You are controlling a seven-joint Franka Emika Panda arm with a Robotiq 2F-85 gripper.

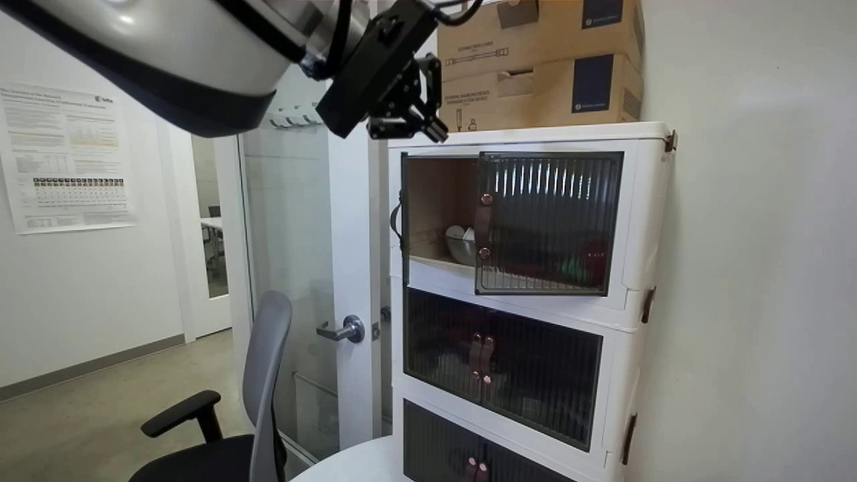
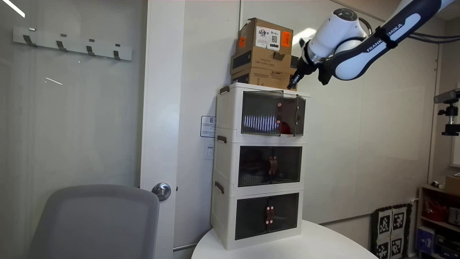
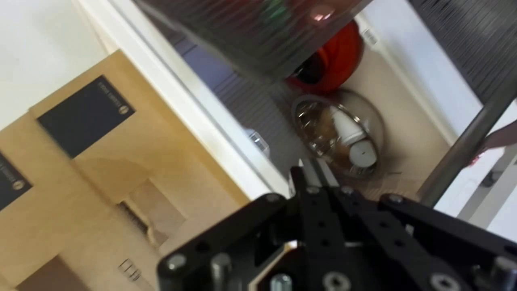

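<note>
My gripper [image 1: 436, 132] is shut with nothing showing between its fingers. It hangs beside the top front edge of a white cabinet [image 1: 643, 217], just above the upper compartment. That compartment's left door [image 1: 404, 221] stands well out, nearly edge-on in exterior view 1, and its right door [image 1: 550, 225] is partly open. From the wrist view, the fingertips [image 3: 312, 169] point down toward the opening. A clear bowl [image 3: 310, 131] with white items sits inside, beside a red object [image 3: 341, 55]. In exterior view 2, the gripper [image 2: 291, 86] appears above the doors.
Cardboard boxes [image 1: 538, 88] are stacked on the cabinet close to my gripper. Lower compartments have their dark doors [image 2: 270, 166] closed. The cabinet stands on a white round table [image 2: 319, 241], with a grey chair [image 2: 95, 220] nearby. Open air lies in front of the doors.
</note>
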